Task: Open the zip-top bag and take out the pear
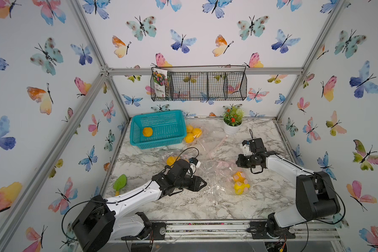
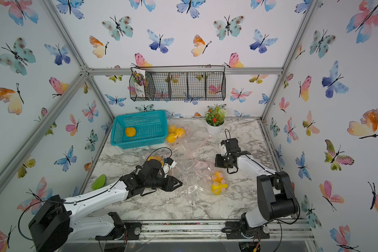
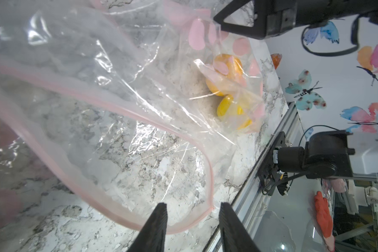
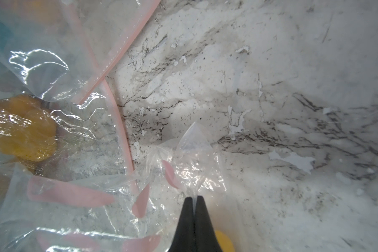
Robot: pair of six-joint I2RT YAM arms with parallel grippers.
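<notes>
The clear zip top bag (image 1: 216, 180) with pink trim lies mid-table. Inside its right end are an orange-yellow item (image 3: 226, 67) and a brighter yellow one (image 3: 230, 107), which looks like the pear; film blurs both. My right gripper is shut at the bag's far side, where wrinkled film gathers at its fingertips. My left gripper stands open at the bag's left end. Below the fingertips runs the pink-edged mouth, wide and loose in the left wrist view; nothing is gripped there.
A teal basket (image 1: 136, 140) holding one orange fruit stands back left, beside another bag of orange fruit (image 1: 189, 137). Orange fruit (image 2: 155, 158) lies partly behind the left arm. A potted plant (image 1: 232, 126) is at the back. The front table is clear.
</notes>
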